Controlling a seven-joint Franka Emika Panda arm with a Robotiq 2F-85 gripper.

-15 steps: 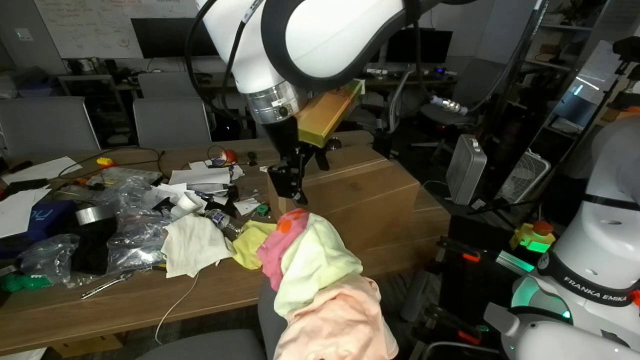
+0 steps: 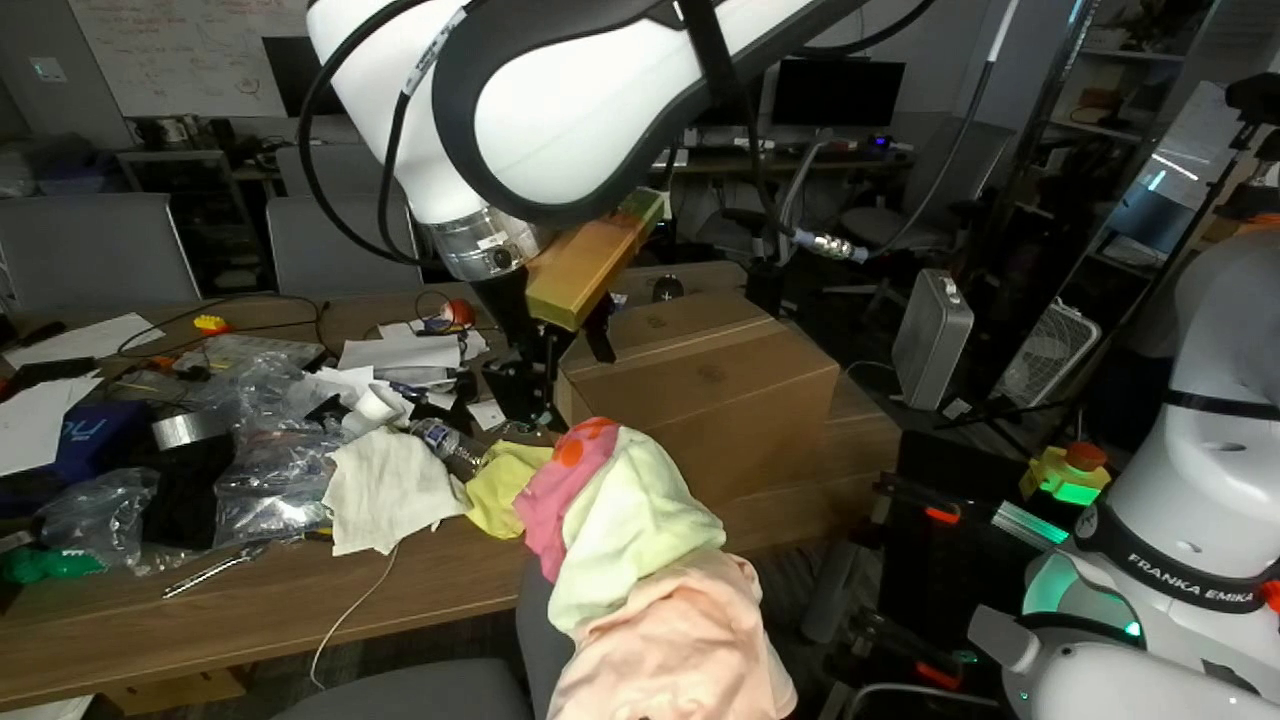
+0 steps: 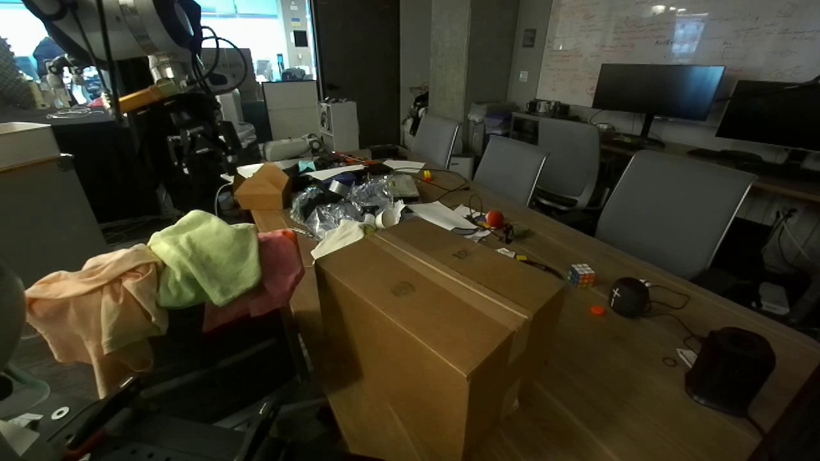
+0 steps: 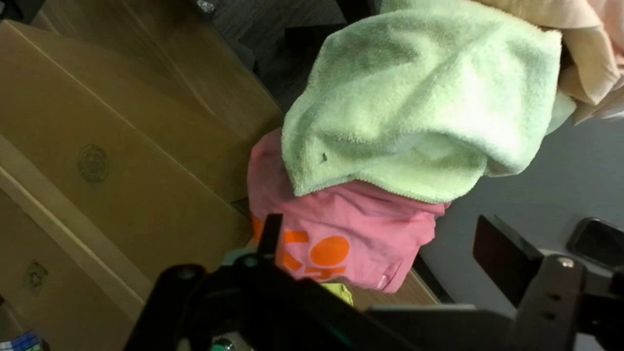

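Three cloths lie heaped over the chair: a pink one with orange marks (image 4: 374,234), a pale green one (image 4: 421,105) and a peach one (image 2: 672,636). In the wrist view the green cloth overlaps the pink, and the peach shows only at the top right corner. My gripper is open, its fingers wide apart with nothing held. From the first exterior view it hangs above the table, close to the near left end of the cardboard box. A yellow cloth (image 2: 504,486) and an off-white cloth (image 2: 393,490) rest on the table's edge.
The large cardboard box (image 3: 430,307) stands beside the cloths on the table. Plastic bags (image 2: 264,456), papers and a bottle (image 2: 446,444) clutter the table's left part. A dark phone-like object (image 4: 597,242) lies on the grey chair seat.
The arm and gripper have moved left and a little lower in the first exterior view. The cloths and box stay where they were.
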